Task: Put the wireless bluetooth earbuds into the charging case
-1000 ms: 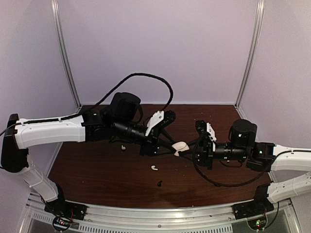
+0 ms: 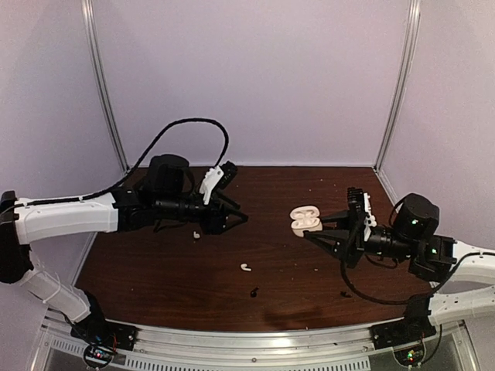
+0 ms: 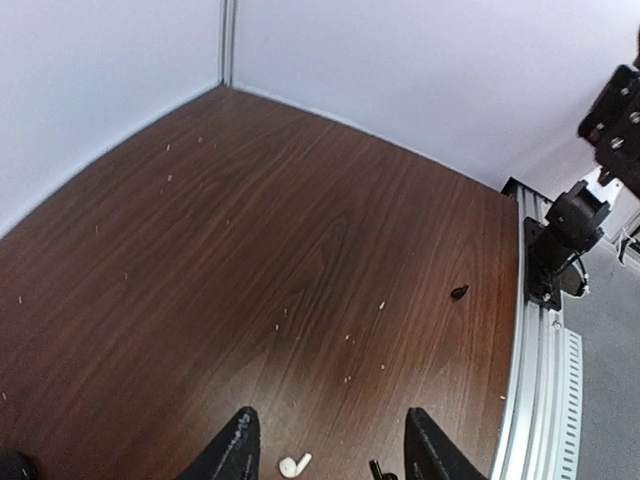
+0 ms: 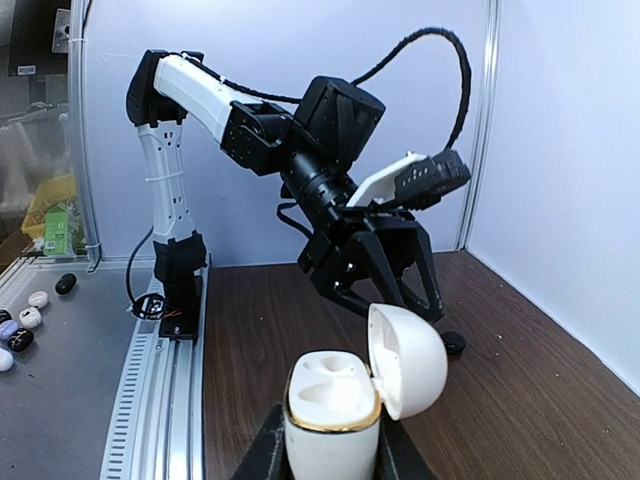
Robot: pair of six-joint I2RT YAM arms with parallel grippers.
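The white charging case [image 2: 306, 226] is held above the table with its lid [image 4: 410, 360] swung open. My right gripper [image 2: 315, 229] is shut on the lower body of the case [image 4: 332, 440]; the wells on top look empty. Across from it, to the left, my left gripper [image 2: 238, 222] hangs open and apart from the case, nothing showing between its fingers. One white earbud [image 2: 245, 267] lies mid-table, also visible low in the left wrist view as a white earbud [image 3: 292, 466]. A second white earbud [image 2: 196, 235] rests farther left, below the left arm.
Small black pieces lie near the front, one in the middle [image 2: 254, 292] and another at right [image 2: 345, 294]. A round black object [image 4: 453, 343] sits beyond the case in the right wrist view. The table's middle is mostly bare; walls close off the back and sides.
The left gripper has come off the case and drawn back to the left. The case's lid, shut earlier, now stands open. Holding the case, the right gripper has moved right and slightly back.
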